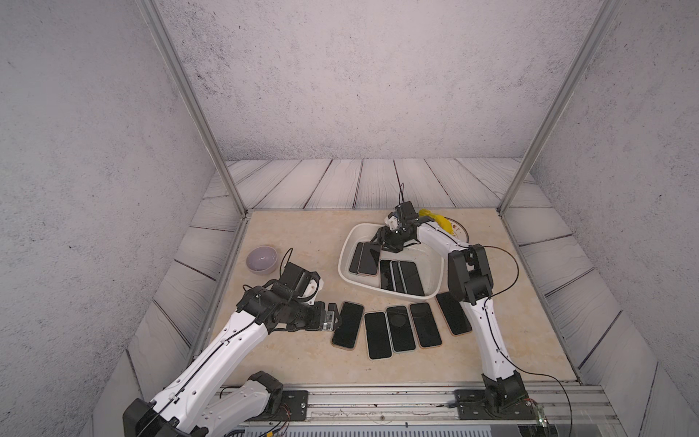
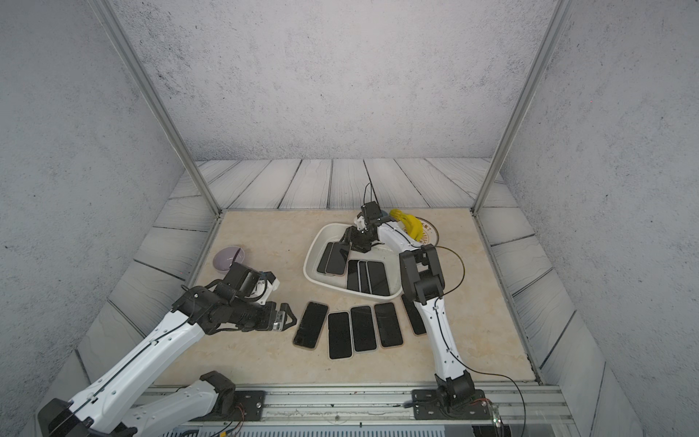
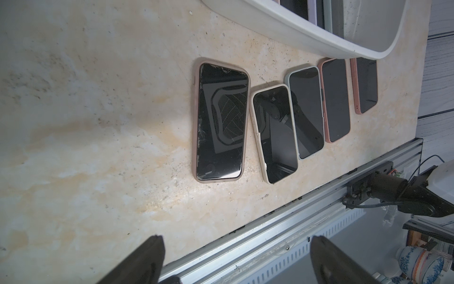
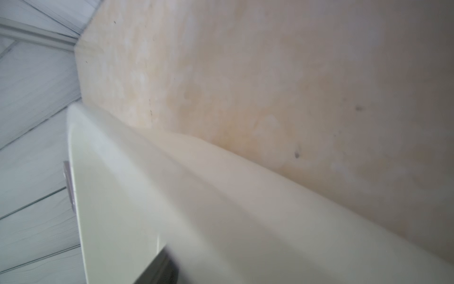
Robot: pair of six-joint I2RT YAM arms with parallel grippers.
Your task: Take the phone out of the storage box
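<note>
The white storage box (image 1: pixel 348 271) holds several dark phones. Two of them, a left phone (image 1: pixel 356 256) and a tilted one (image 1: pixel 369 260), lean together at its left side, while others (image 1: pixel 411 278) stand along the front wall. My right gripper (image 1: pixel 381 237) is down in the back of the box, close to the upper end of the tilted phone; whether it touches it is unclear. In the right wrist view, the box wall (image 4: pixel 198 208) hides most of the gripper, with one dark finger (image 4: pixel 163 269) showing. My left gripper (image 1: pixel 331 318) stands open and empty, left of the table phones.
A row of phones lies in front of the box, from the leftmost phone (image 1: pixel 348 325) to the one by the right arm (image 1: pixel 455 313). A purple bowl (image 1: pixel 261 260) sits at the left. Something yellow (image 1: pixel 435 221) lies behind the box. The table's left front is clear.
</note>
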